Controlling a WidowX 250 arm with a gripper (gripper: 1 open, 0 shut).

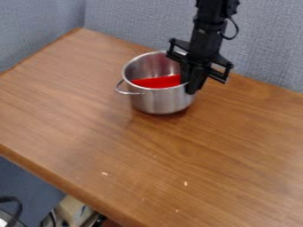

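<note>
A steel pot (160,101) with a wire handle stands near the back of the wooden table (95,142). A red object (159,82) lies inside it. The black gripper (190,83) reaches down from above at the pot's right rim, its fingertips at or just over that rim. It looks shut; whether anything thin is between its fingers is hidden.
Grey padded walls (35,27) bound the table at the left and back. The front and right of the table are clear. Cables (12,208) show beyond the table's lower left corner.
</note>
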